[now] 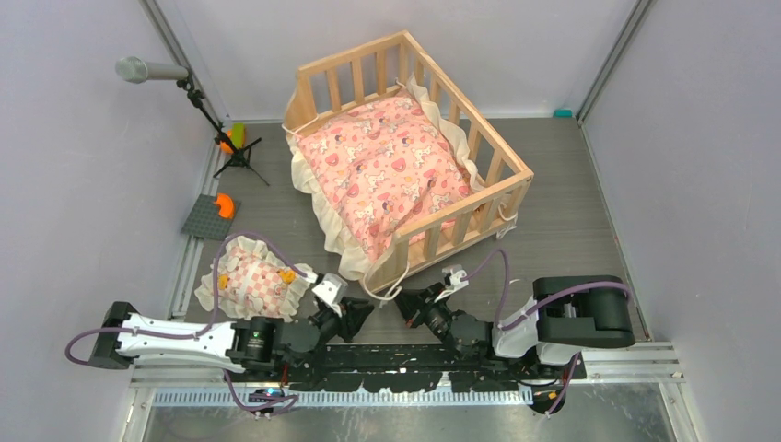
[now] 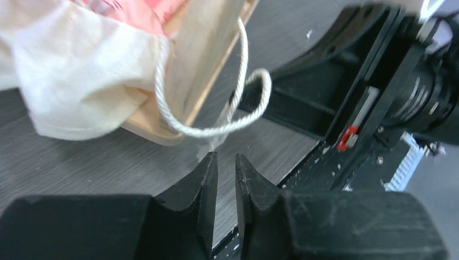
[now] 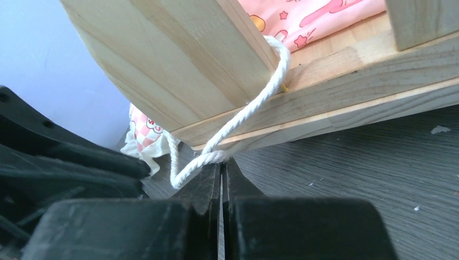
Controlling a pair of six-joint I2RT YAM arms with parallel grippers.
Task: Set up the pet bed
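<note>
A wooden pet bed (image 1: 497, 157) holds a pink cushion (image 1: 378, 175) with cream ruffles. A white cord (image 2: 243, 116) loops at its front corner post. My right gripper is shut on the cord, just outside the bottom rail. My left gripper is beside it, fingertips a little apart with nothing held, below the hanging loop. In the right wrist view its black fingers (image 3: 97, 179) appear at the left.
A small frilled pillow (image 1: 253, 281) lies left of the bed. A microphone stand (image 1: 238, 152) and a grey plate with an orange piece (image 1: 207, 221) are at the left. Floor is clear to the right.
</note>
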